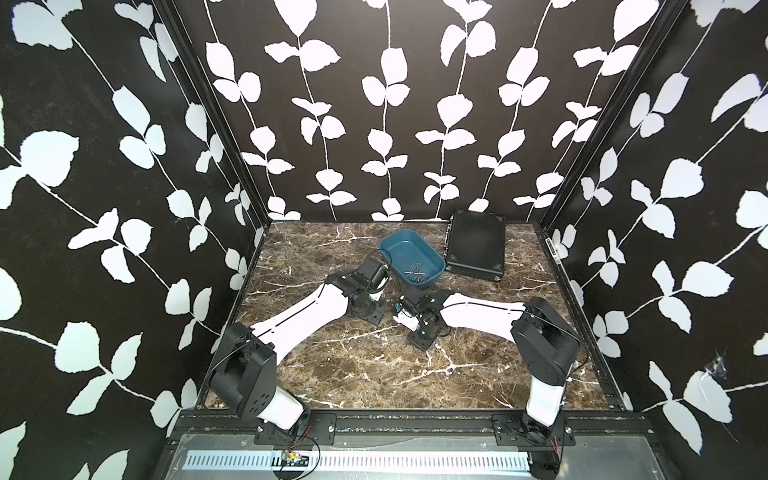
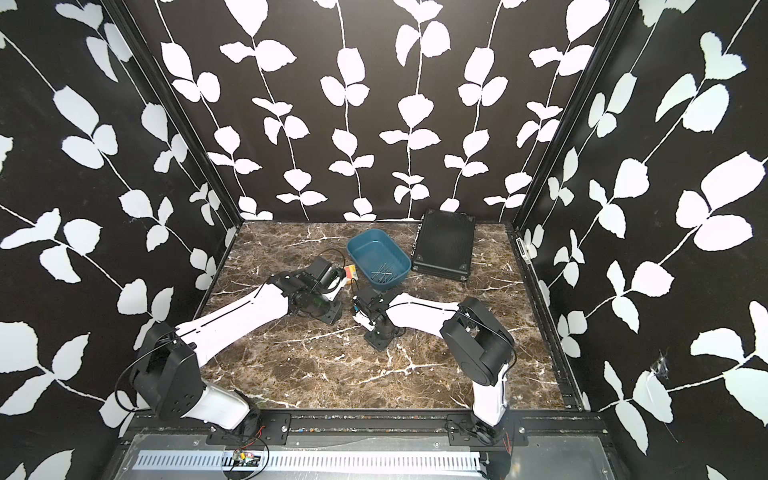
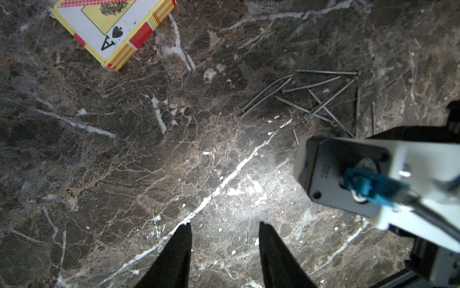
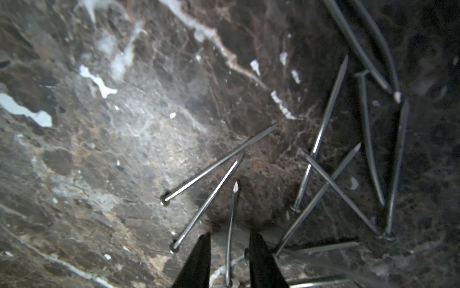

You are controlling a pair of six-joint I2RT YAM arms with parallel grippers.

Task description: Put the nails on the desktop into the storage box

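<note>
Several silver nails (image 4: 322, 129) lie loose on the marble desktop in the right wrist view. My right gripper is low over them, its fingers apart, with one nail (image 4: 231, 225) lined up in the gap; whether they touch it cannot be told. My left gripper stands open above bare marble, nothing between its fingers. In its view the nails (image 3: 330, 98) lie toward the upper right, beside the right gripper's body (image 3: 349, 177). The blue storage box (image 1: 402, 242) stands behind both grippers, with several nails (image 1: 415, 274) inside.
A card box (image 3: 115, 26) printed with an ace lies near my left gripper. A black case (image 1: 475, 242) sits right of the blue box. The two arms are close together; the desktop's front is clear.
</note>
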